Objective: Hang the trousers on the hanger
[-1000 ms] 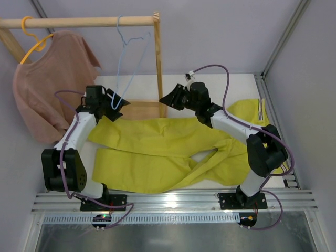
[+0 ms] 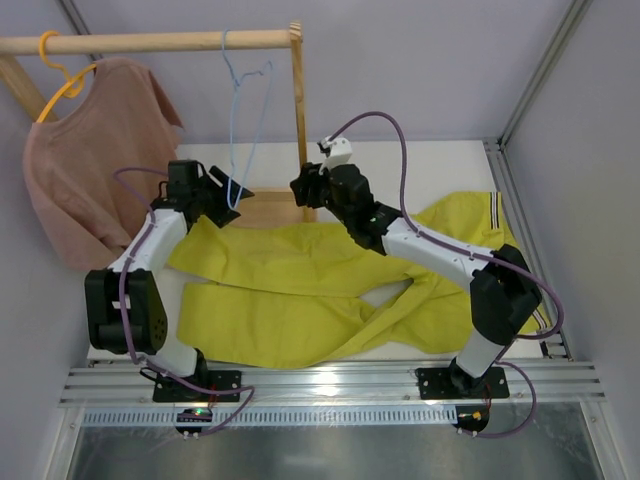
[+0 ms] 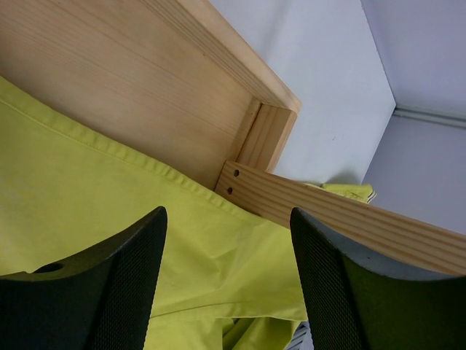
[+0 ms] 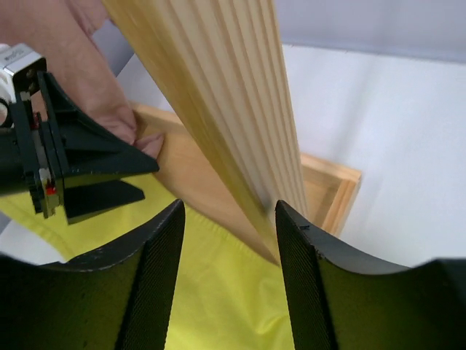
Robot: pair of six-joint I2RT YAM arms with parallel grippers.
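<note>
Yellow-green trousers lie spread flat across the table, striped hems at the right. A blue hanger hangs empty from the wooden rail, its lower end in front of my left gripper. In the left wrist view, the left fingers stand wide apart, nothing between them, above the trousers; the hanger does not show there. My right gripper is beside the rack's upright post. From the right wrist view, its fingers are open, and the post rises beyond the gap.
The wooden rail crosses the upper left. On it, a pink shirt hangs from an orange hanger left of my left arm. The rack's wooden base lies behind the trousers. Bare table shows at the back right.
My right gripper has moved left, up to the post. The left gripper has shifted only slightly. The blue hanger has swung; its lower end is now farther right.
</note>
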